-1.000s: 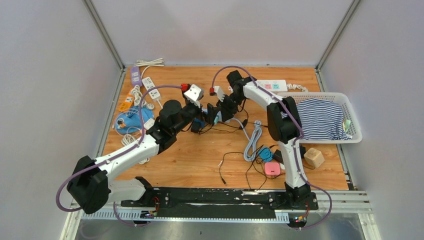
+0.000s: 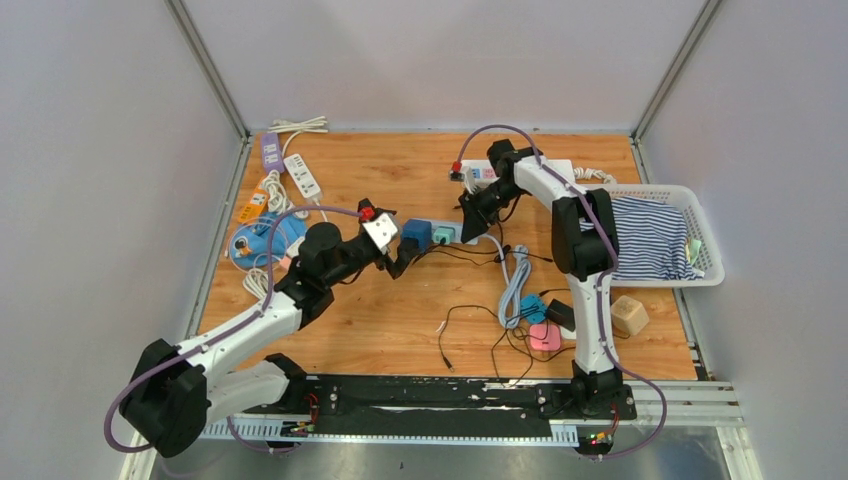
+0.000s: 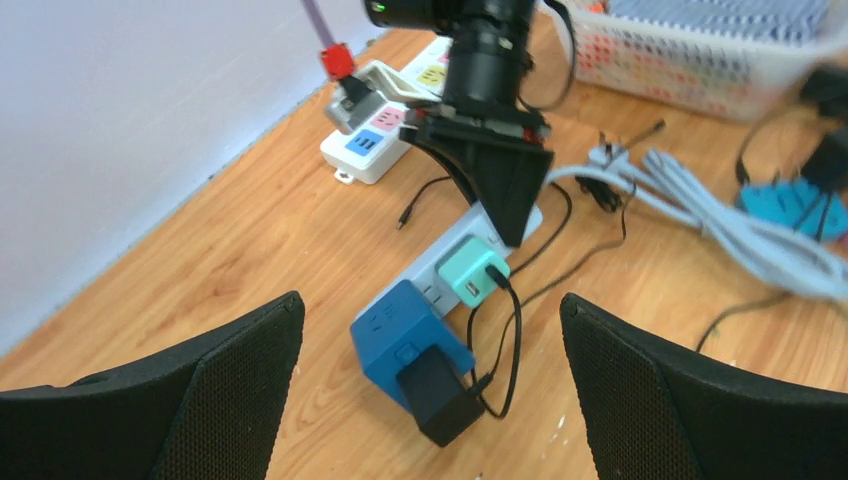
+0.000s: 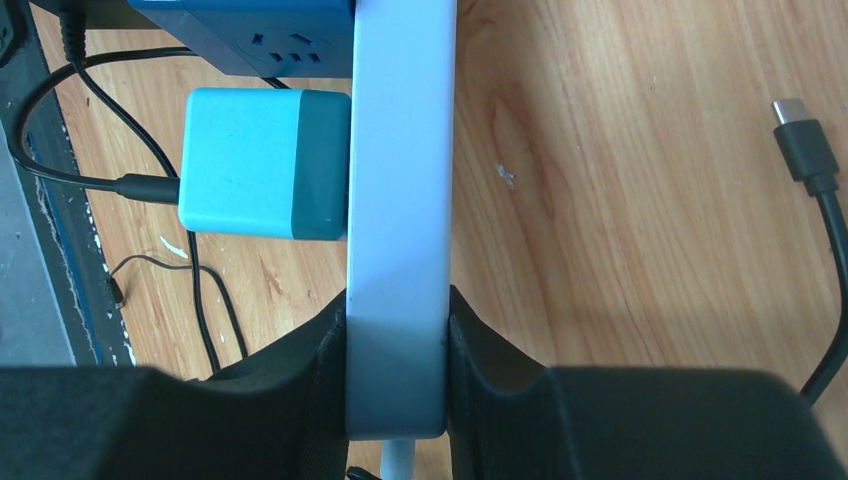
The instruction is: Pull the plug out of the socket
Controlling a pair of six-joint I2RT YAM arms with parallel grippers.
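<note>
My right gripper point(image 2: 470, 225) is shut on the end of a light-blue power strip point(image 4: 398, 200). A teal plug point(image 4: 240, 165) point(image 3: 470, 268) sits against the strip's side with a black cable out of it. A larger blue block point(image 3: 400, 330) with socket holes is at the strip's other end, a black adapter point(image 3: 440, 400) attached to it. My left gripper stands open, left of the strip in the top view, its wide fingers apart in front of the blue block and black adapter.
White and coloured power strips lie at the left and back. A white basket point(image 2: 705, 240) with striped cloth is on the right. Cables, small adapters and a wooden block point(image 2: 628, 315) lie front right. The front middle is fairly clear.
My left gripper has pulled back to the left, uncovering the blue block. My right gripper has shifted right along with the strip.
</note>
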